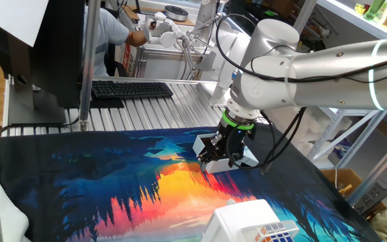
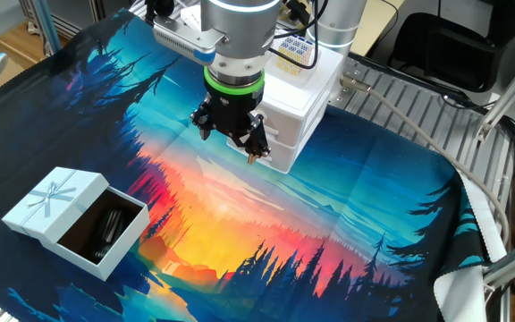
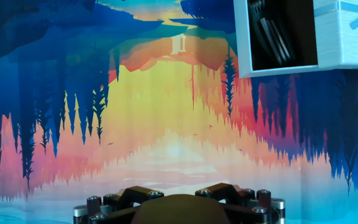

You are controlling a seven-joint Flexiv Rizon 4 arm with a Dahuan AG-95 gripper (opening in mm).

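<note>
My gripper (image 2: 230,148) hangs above the printed cloth with its fingers (image 3: 143,195) spread apart, open and with nothing seen between them. A pale blue-white gift box (image 2: 125,254) stands on the cloth, well away from the gripper in exterior view 2. Its ribboned lid (image 2: 56,204) sits askew, covering only part of the box. Through the uncovered part shows a dark, slim object (image 3: 272,34), its kind unclear. Behind the gripper in that view is a white drawer unit (image 2: 284,125). In exterior view 1 the gripper (image 1: 218,161) partly hides the box.
A multicoloured cube (image 1: 274,232) is on top of the drawer unit. The printed cloth (image 2: 329,215) lies mostly bare, with free room in its middle. A keyboard (image 1: 132,89) rests beyond its edge, and a person (image 1: 113,37) sits past the table.
</note>
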